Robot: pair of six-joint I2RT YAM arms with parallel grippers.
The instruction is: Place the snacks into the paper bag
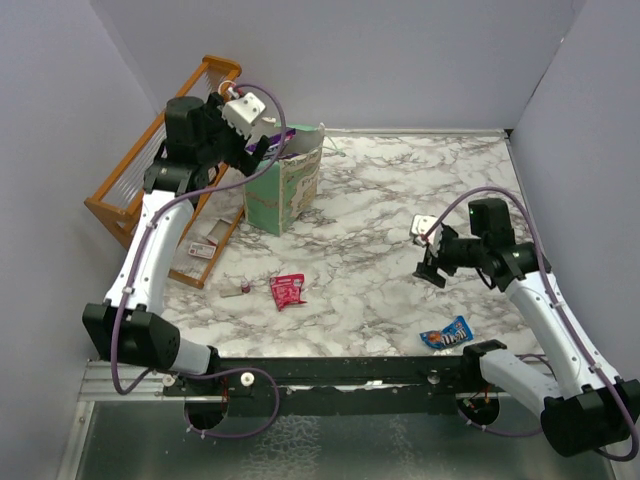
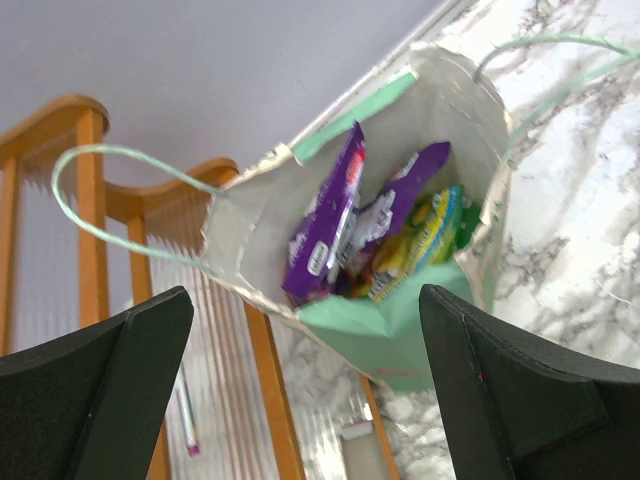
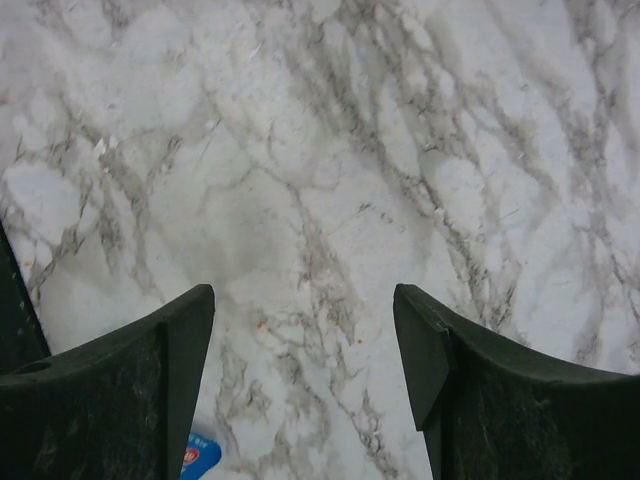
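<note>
The green-and-white paper bag (image 1: 284, 196) stands upright at the back left, its mouth open. Inside it, in the left wrist view, lie two purple packets (image 2: 324, 225) and a yellow-green packet (image 2: 420, 243). My left gripper (image 1: 252, 158) hangs just outside and above the bag's left rim, open and empty. A pink-red packet (image 1: 287, 290) rests flat on the marble table in front of the bag. Near the front right edge lies a blue packet (image 1: 447, 333), its corner showing in the right wrist view (image 3: 200, 456). My right gripper (image 1: 422, 254) stands open over bare table behind that packet.
A wooden rack (image 1: 150, 170) with slatted panels leans left of the bag, close to my left arm. A small reddish item (image 1: 245, 287) lies left of the pink-red packet. The table's middle and back right are clear.
</note>
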